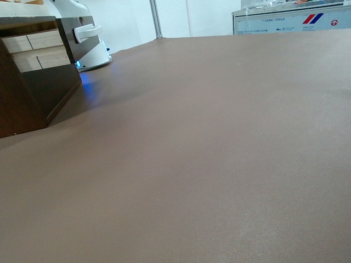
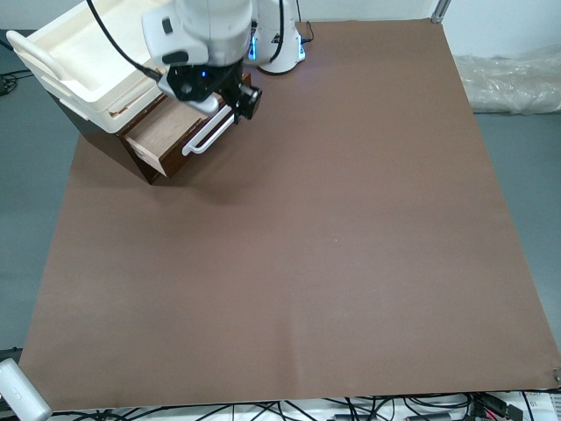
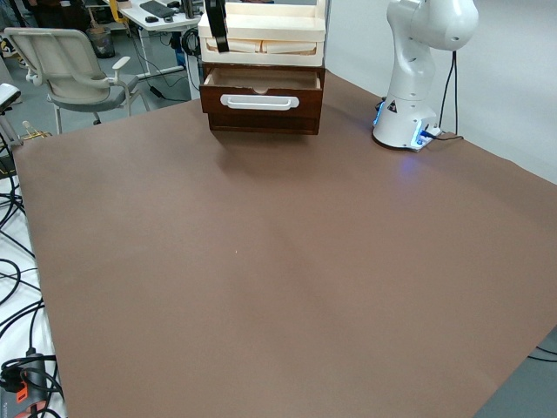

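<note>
The black gripper [image 2: 246,103] hangs at the end of the white arm above the wooden drawer unit in the left view; whether its fingers are open or shut is unclear. In the right view the drawer [image 3: 262,102], with a white handle [image 3: 259,102], is pulled partly out beneath a white plastic bin [image 3: 261,48]. The top view shows the dark wooden unit [image 1: 16,93] from low on the table. The arm's base [image 3: 403,122] stands beside the unit.
The brown tabletop [image 2: 316,254] is bare and free across most of its area. Cables run along the near edge in the left view; a chair [image 3: 78,74] and desk stand beyond the table in the right view.
</note>
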